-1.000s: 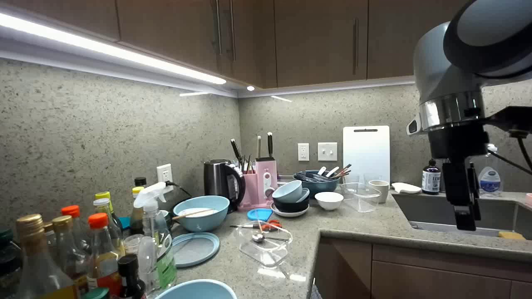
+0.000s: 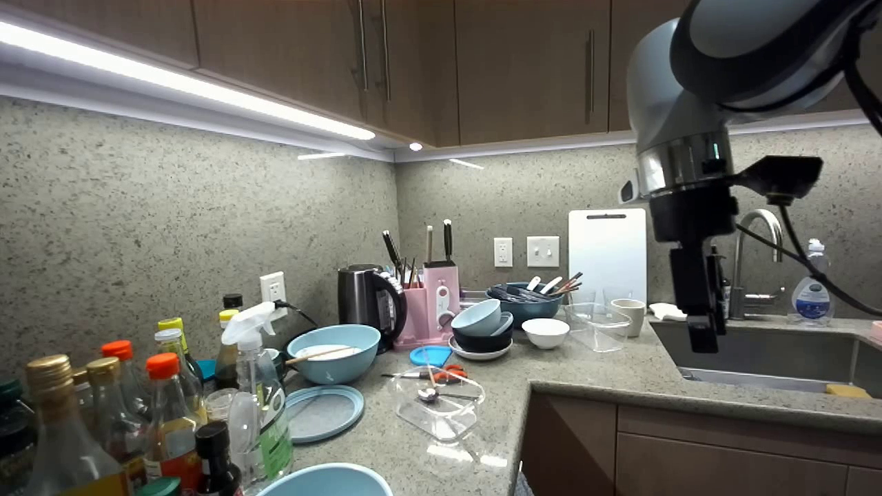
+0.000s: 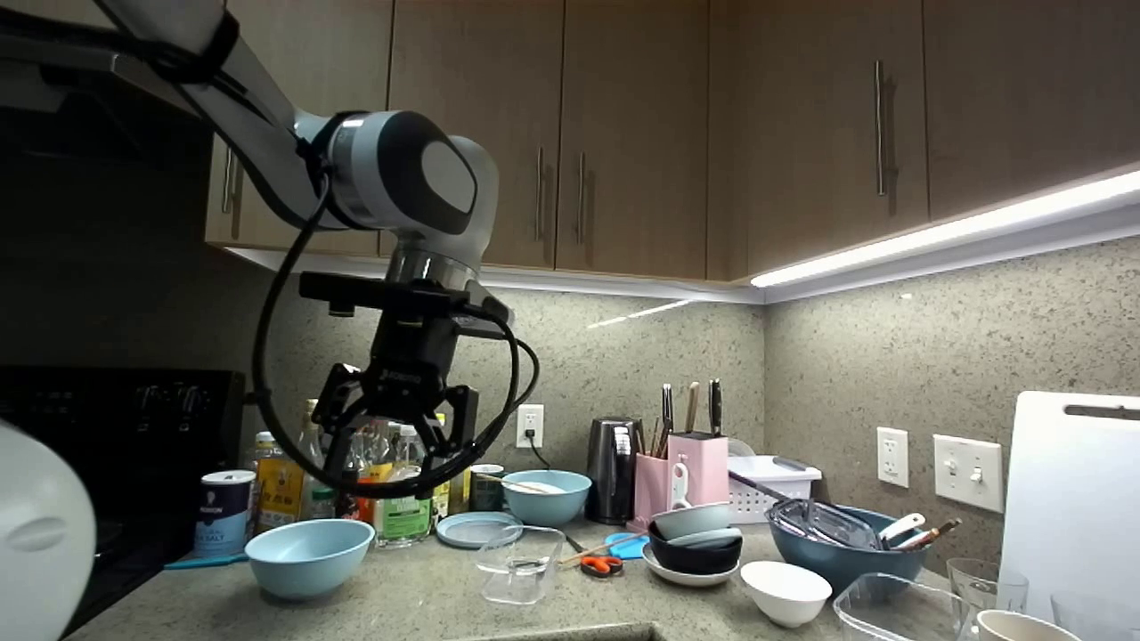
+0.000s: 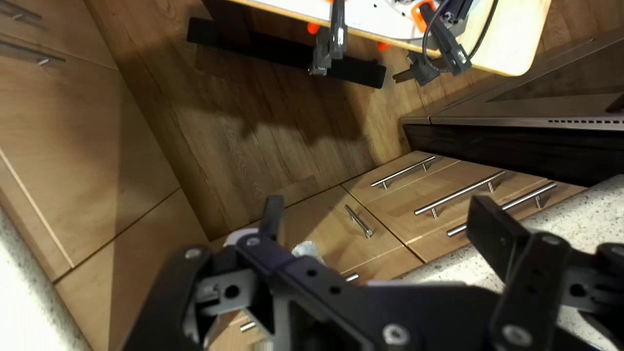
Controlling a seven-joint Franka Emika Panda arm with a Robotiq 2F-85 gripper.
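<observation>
High in the air, clear of every object, my gripper [image 3: 397, 454] hangs from the arm with its two fingers spread wide apart. Nothing sits between them in the wrist view, where the floor and wooden drawer fronts [image 4: 374, 234] lie beneath. On the counter, a light blue bowl [image 3: 310, 555] stands near the stove, and a clear plastic container [image 2: 438, 405] holding a spoon lies near the counter's inner corner. Behind it are a blue plate [image 2: 324, 412], a larger blue bowl [image 2: 335, 354] with a stick across it, and orange-handled scissors [image 2: 450, 373].
Bottles crowd the left wall, including a spray bottle [image 2: 262, 397]. A black kettle [image 2: 364, 307], pink knife block [image 2: 440, 302], stacked bowls [image 3: 695, 539] and a white bowl [image 2: 546, 332] fill the corner. To the right are a cutting board [image 2: 608, 256] and the sink [image 2: 769, 351].
In exterior view 1 my arm and gripper have moved left and up, away from the right side. The gripper now covers part of the dark bottle by the sink. The counter objects look unmoved.
</observation>
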